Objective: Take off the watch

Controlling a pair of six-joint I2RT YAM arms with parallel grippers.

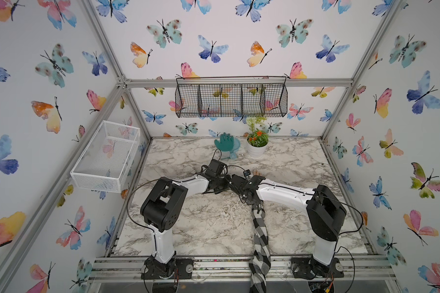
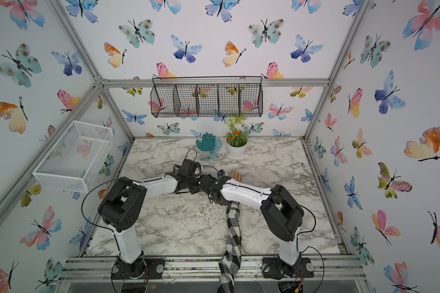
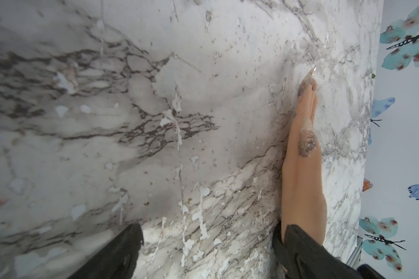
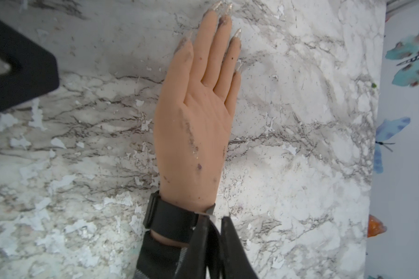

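A fake hand [image 4: 195, 134] lies palm up on the marble table, a black watch [image 4: 174, 216] around its wrist. At the watch's right side, a dark strap end runs between the fingertips of my right gripper. Those fingers are close together; whether they grip the strap cannot be made out. My left gripper is open, its fingers wide apart with no object gripped. Beside its right finger [image 3: 299, 246] the hand [image 3: 305, 186] appears edge-on, with the watch mostly hidden there. My right arm covers the wrist in the top views.
A checkered sleeve [image 1: 260, 239] covers the forearm, running to the front edge. Behind the arms stand a teal hand-shaped object [image 1: 225, 142] and a potted plant [image 1: 257, 146]. Wire baskets hang on the back wall [image 1: 229, 100] and left wall [image 1: 100, 183]. Table space is free on both sides.
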